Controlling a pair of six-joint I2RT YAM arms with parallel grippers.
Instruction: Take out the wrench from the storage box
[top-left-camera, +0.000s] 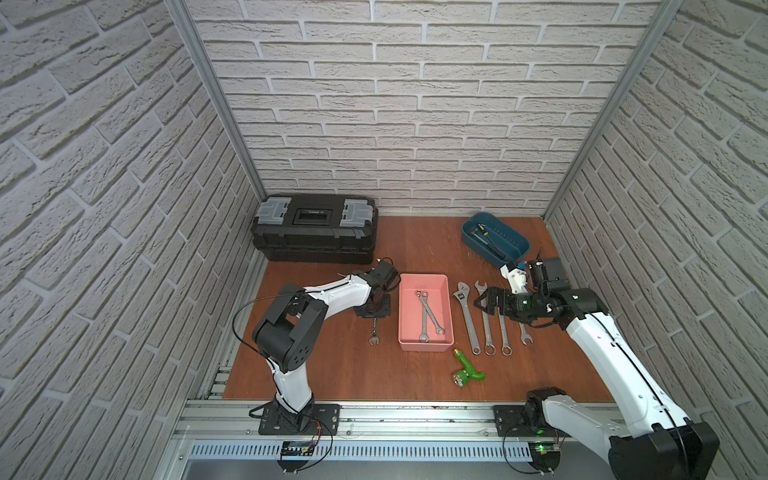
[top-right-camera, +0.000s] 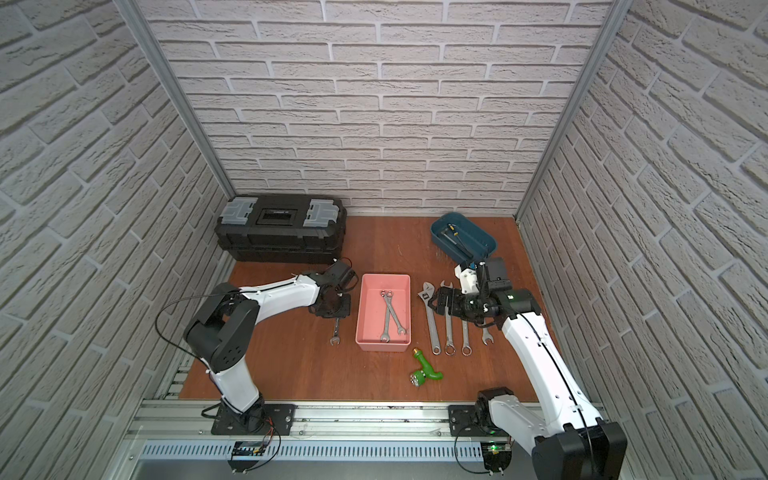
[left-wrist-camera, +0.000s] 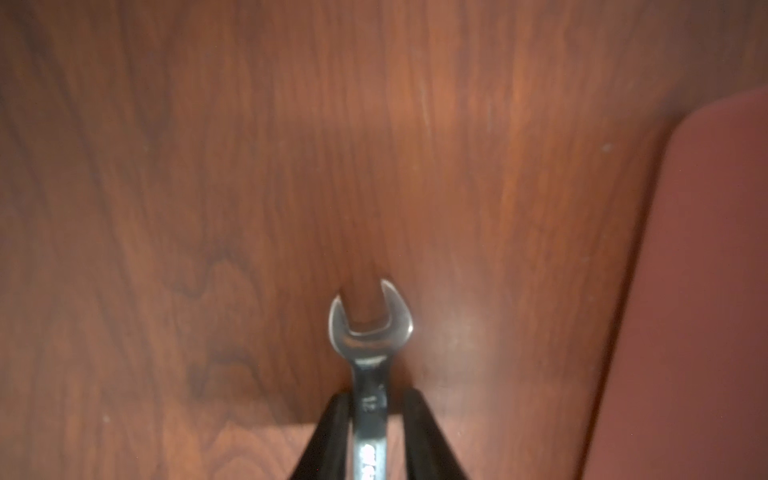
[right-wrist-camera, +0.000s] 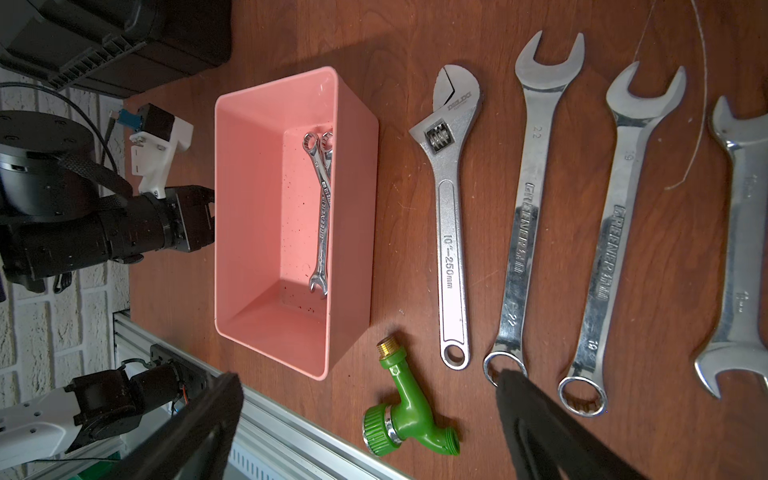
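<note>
The pink storage box (top-left-camera: 409, 320) holds wrenches (right-wrist-camera: 321, 224) lying inside. Left of it, on the table, my left gripper is low over a small wrench (left-wrist-camera: 369, 344), open-end head showing, its handle between the fingers; whether they grip it is unclear. My right gripper hangs open above the tools right of the box, with nothing held.
An adjustable wrench (right-wrist-camera: 448, 240), larger wrenches (right-wrist-camera: 524, 216) and a green tap fitting (right-wrist-camera: 408, 408) lie right of and in front of the box. A black toolbox (top-left-camera: 314, 232) and blue tray (top-left-camera: 512, 240) stand at the back.
</note>
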